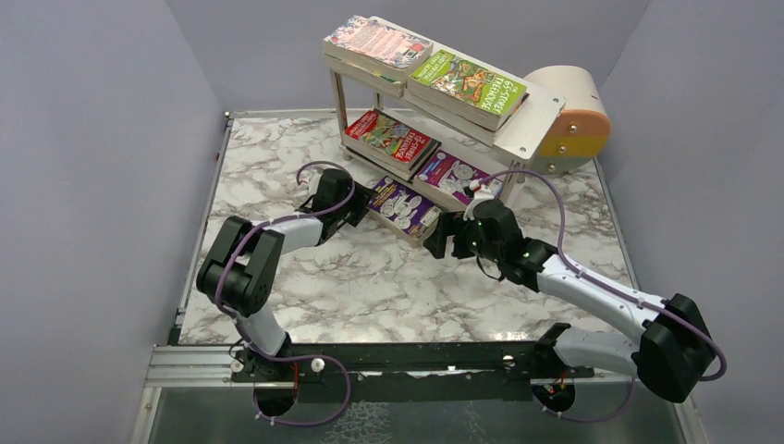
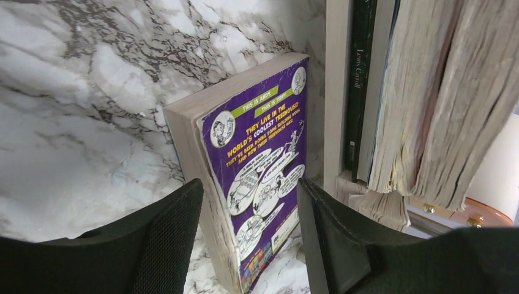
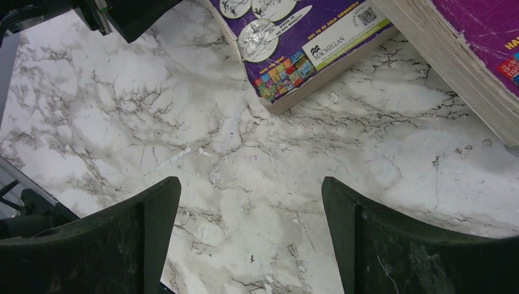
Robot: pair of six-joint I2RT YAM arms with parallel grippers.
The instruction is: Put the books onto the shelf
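A purple treehouse book (image 1: 404, 209) lies on the marble table in front of the shelf's lower level, its back cover up in the left wrist view (image 2: 257, 147). My left gripper (image 1: 361, 205) is at the book's left end, part open; in its wrist view the fingertips (image 2: 186, 202) frame the book, and contact cannot be told. My right gripper (image 1: 439, 239) is open near the book's right end, with only bare table between its fingers in its wrist view. A red book (image 1: 388, 137) and another purple book (image 1: 455, 176) sit on the lower shelf.
The shelf's top holds a pink book (image 1: 374, 42) and a green book (image 1: 467, 83). A rounded cream and orange box (image 1: 573, 129) stands behind at the right. The table's front and left (image 1: 388, 296) are clear.
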